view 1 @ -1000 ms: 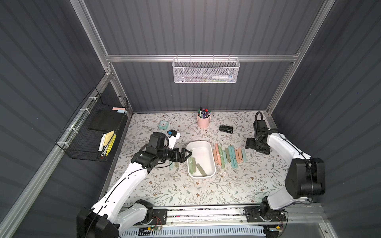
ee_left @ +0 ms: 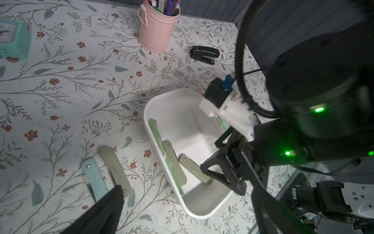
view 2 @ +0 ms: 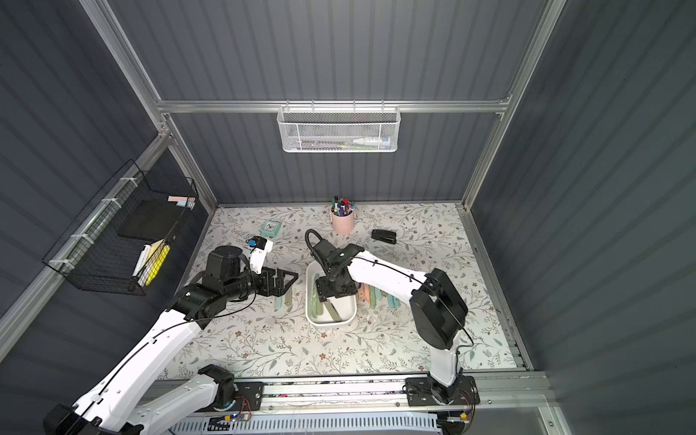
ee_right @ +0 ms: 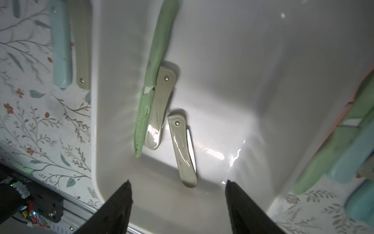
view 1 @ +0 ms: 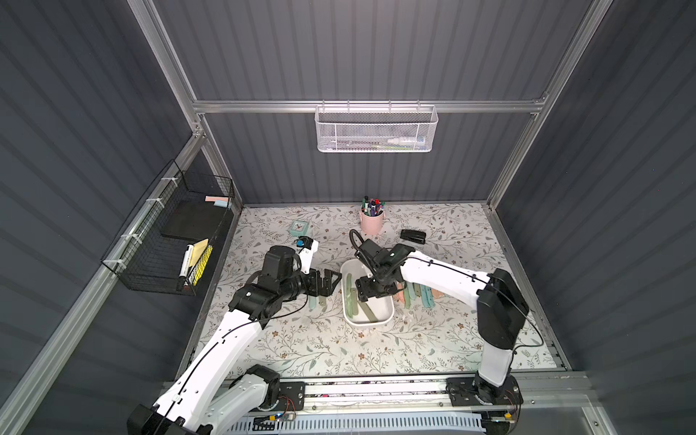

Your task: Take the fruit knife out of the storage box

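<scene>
The white storage box [ee_right: 253, 97] holds three fruit knives. In the right wrist view, a green knife [ee_right: 157, 50] lies along the left wall, an olive folding knife [ee_right: 160, 105] close beside it. Another olive folding knife [ee_right: 181, 150] lies apart from them, a thin strip of its blade showing. Over the box, my right gripper has its fingers parted, nothing between them; its fingertips are just short of the separate olive knife's lower end. My left gripper is open and empty, left of the box, as the top left view shows.
Left of the box lie a blue knife [ee_left: 94, 177] and an olive one [ee_left: 115, 169]. Several coloured knives [view 1: 417, 290] are lined up to its right. Behind stand a pink pen cup [view 1: 372, 221], a black stapler [view 1: 413, 236] and a teal clock [view 1: 298, 227]. The front table is clear.
My right gripper has swung from the right side of the table, past the row of knives, to over the box. The left arm has drawn slightly left. The box's knives lie as before.
</scene>
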